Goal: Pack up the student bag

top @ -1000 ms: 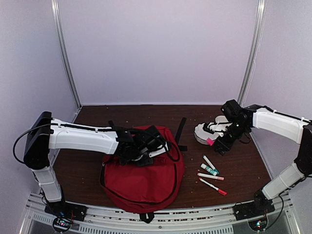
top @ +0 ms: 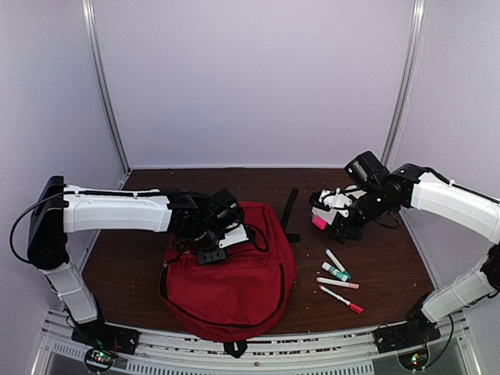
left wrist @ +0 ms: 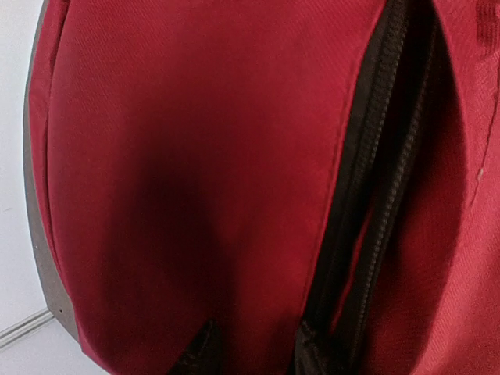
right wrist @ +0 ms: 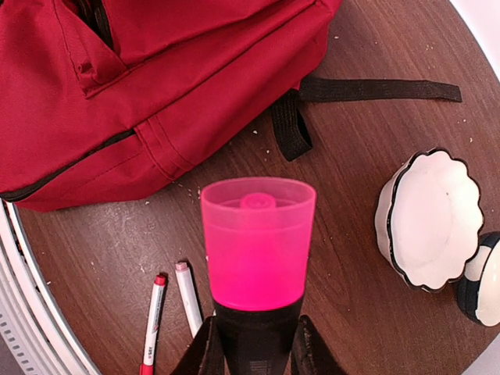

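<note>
A red backpack [top: 223, 293] lies on the table, its zipped opening [left wrist: 391, 195] partly apart in the left wrist view. My left gripper is over it at that opening, open, with nothing seen between its fingers. My right gripper is raised right of the bag, shut on a dark object with a bright pink clear top [right wrist: 258, 250]. Below it lie a red-capped marker [top: 341, 300], a pink marker [top: 337, 283], a glue stick [top: 334, 271] and another pale pen [top: 333, 259].
A white scalloped bowl [right wrist: 433, 219] and a second white container [right wrist: 488, 281] stand right of the backpack, near the right arm. A black strap [right wrist: 375, 91] stretches from the bag onto the table. The back left of the table is clear.
My right gripper has risen and moved a little left with the pink-topped object. My left gripper has shifted left over the backpack.
</note>
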